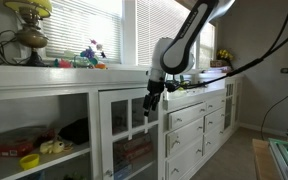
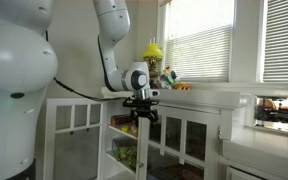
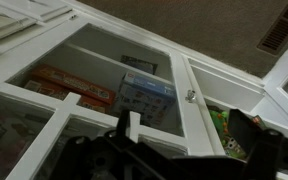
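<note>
In the wrist view my gripper stands open, its dark fingers (image 3: 244,132) spread wide with nothing between them. Below it lies the white glass-paned cabinet door (image 3: 195,119), with a small metal latch (image 3: 191,96) on its edge. Seen from exterior view 1, the gripper (image 1: 151,112) hangs at the upper right part of this door (image 1: 107,101), pointing down; whether it touches the door I cannot tell. Exterior view 2 shows the gripper (image 2: 145,117) near the door's upper edge.
Red boxes (image 3: 72,82) and a blue box (image 3: 146,96) sit behind the glass. An open shelf to the left holds a yellow item (image 1: 30,161). White drawers (image 1: 186,137) line the right side. A lamp (image 1: 31,30) and small ornaments stand on the counter (image 1: 59,75).
</note>
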